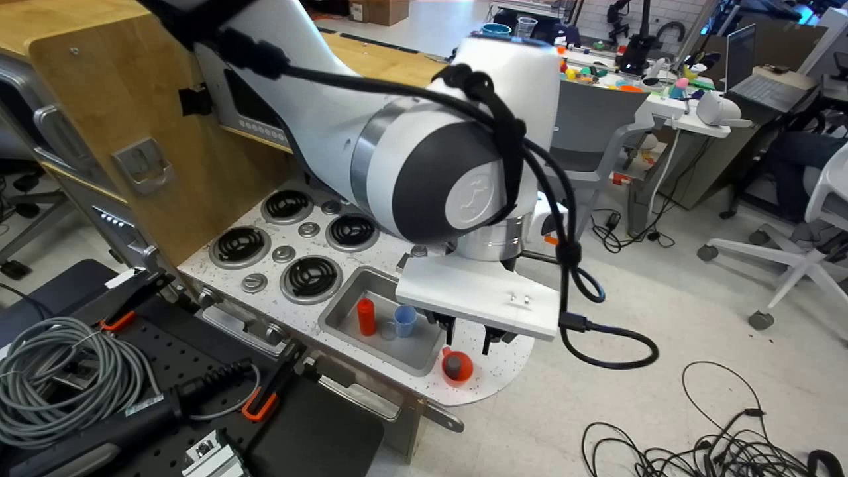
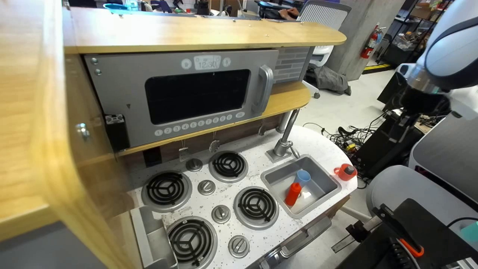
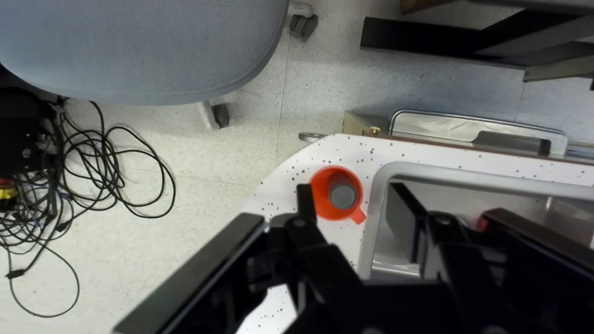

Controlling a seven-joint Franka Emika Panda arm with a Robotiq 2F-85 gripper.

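A red cup (image 1: pixel 457 366) with a small handle stands on the white counter at the right of the sink. Inside the red cup (image 3: pixel 335 211) sits a dark object with a grey round top (image 3: pixel 342 195), also visible in the other exterior view. My gripper (image 1: pixel 468 338) hangs above the counter near the cup, fingers spread and nothing between them. Seen from the wrist, the gripper has one finger (image 3: pixel 305 200) over the cup's edge and the other over the sink. A red bottle (image 2: pixel 293 193) and a blue cup (image 2: pixel 303 176) rest in the sink.
The grey sink (image 2: pixel 323 199) lies beside the cup, with a faucet (image 2: pixel 282 146) behind it. Several stove burners (image 2: pixel 257 207) fill the counter's other side. Beyond the counter's rounded end the surface drops to the floor (image 3: pixel 222 183).
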